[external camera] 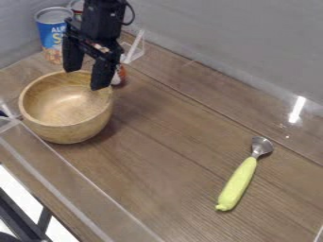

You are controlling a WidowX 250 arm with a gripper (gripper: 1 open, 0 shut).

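My black gripper (pixel 87 68) hangs over the back part of a wooden bowl (pixel 66 123) at the left, its fingers spread open with nothing visible between them. The bowl looks empty where its inside shows. On the right of the table lies a yellow-green handled utensil (pixel 237 181) with a metal head.
Cans (pixel 52 36) stand at the back left behind my gripper, with a small red and white object (pixel 119 76) partly hidden beside it. The wooden table (pixel 171 142) is clear in the middle. Walls bound the back.
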